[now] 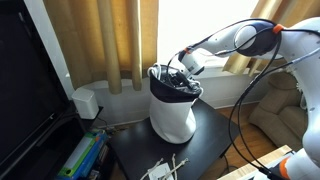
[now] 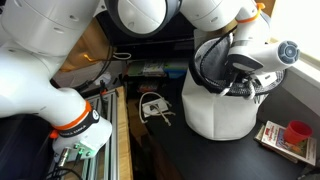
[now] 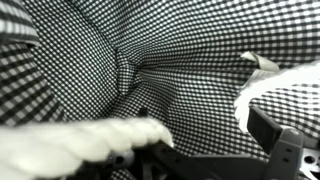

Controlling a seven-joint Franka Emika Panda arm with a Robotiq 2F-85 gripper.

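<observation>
A tall white basket (image 1: 172, 122) with a dark checked lining stands on the black table, its mouth upward. My gripper (image 2: 246, 86) is down at the basket's mouth, partly hidden by the rim in both exterior views. The wrist view is filled with the black-and-white checked lining (image 3: 190, 75). One thick white rope (image 3: 80, 145) crosses the lower left in front of the gripper. Another white rope (image 3: 275, 85) lies at the right, close to the right finger (image 3: 263, 128). The gripper's fingers appear apart, with checked cloth visible beyond the gap; the left one is largely covered by rope.
A red cup (image 2: 298, 132) stands on books (image 2: 285, 142) beside the basket. White cord-like pieces (image 2: 155, 106) lie on the black table (image 2: 190, 155). A white box (image 1: 85, 103) and several coloured books (image 1: 82, 155) sit at the left. The table front is mostly bare.
</observation>
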